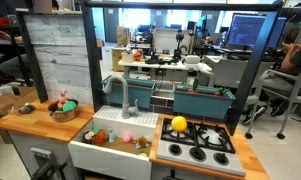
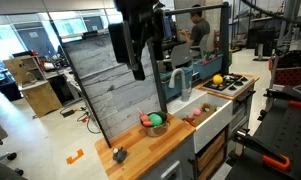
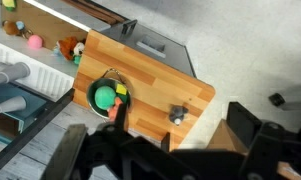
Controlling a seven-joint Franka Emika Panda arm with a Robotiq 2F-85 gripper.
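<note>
My gripper is open, with nothing between its spread black fingers. In exterior view 2 it hangs well above the wooden counter, at upper middle; exterior view 1 does not show it. Beneath it in the wrist view lies a small grey toy animal (image 3: pixel 178 112), alone on the wood; exterior view 2 shows this toy (image 2: pixel 119 155) near the counter's end. A round bowl (image 1: pixel 63 117) holds several toy items, among them a green round one (image 3: pixel 105 97) and a yellow one (image 3: pixel 121 89). The bowl stands left of the sink in exterior view 1.
The white sink (image 1: pixel 100 158) contains several colourful toys, with a grey faucet (image 1: pixel 127 92) behind it. A yellow ball (image 1: pixel 179 123) rests on the stove (image 1: pixel 200 145). Teal bins (image 1: pixel 200 104) hang at the back. A wooden wall panel (image 1: pixel 60 55) borders the bowl's counter.
</note>
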